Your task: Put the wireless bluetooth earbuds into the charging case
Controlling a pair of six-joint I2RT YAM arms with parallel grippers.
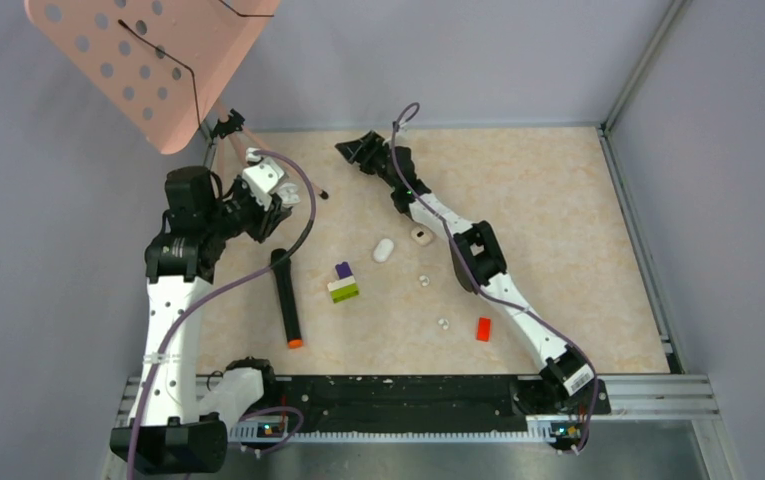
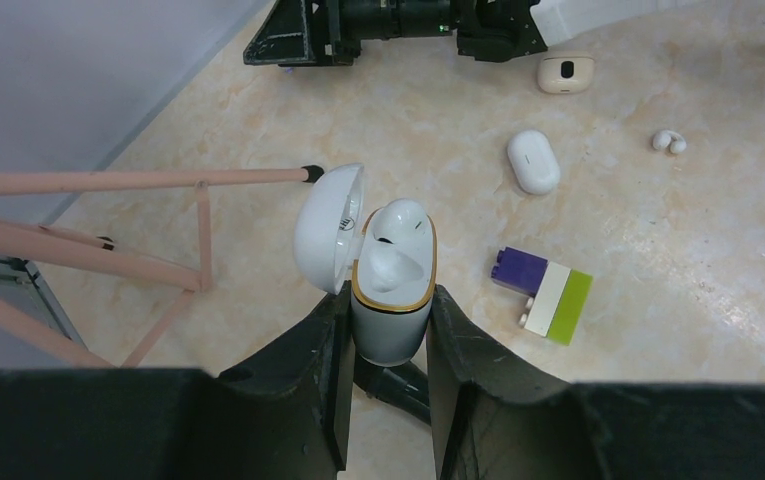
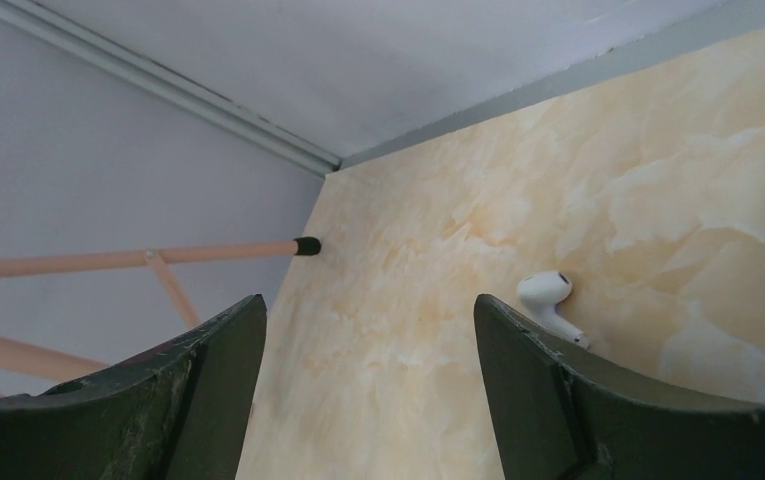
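An opened white charging case point(image 2: 391, 320) with a gold band is held upright between the fingertips of my left gripper, lid raised, over the left of the table. In the right wrist view a white earbud point(image 3: 548, 295) lies on the table by my right gripper, which stands open near the back edge with nothing between its fingers. Other small white earbud pieces point(image 2: 668, 141) lie on the middle of the table, with a white oval case point(image 2: 533, 162) and a cream case point(image 2: 564, 72).
A black cylinder point(image 1: 286, 300) lies at the left, bricks point(image 1: 344, 293) near the middle, a red block point(image 1: 483, 329) at the front right. A pink stand point(image 1: 148, 60) occupies the back-left corner. The right of the table is otherwise clear.
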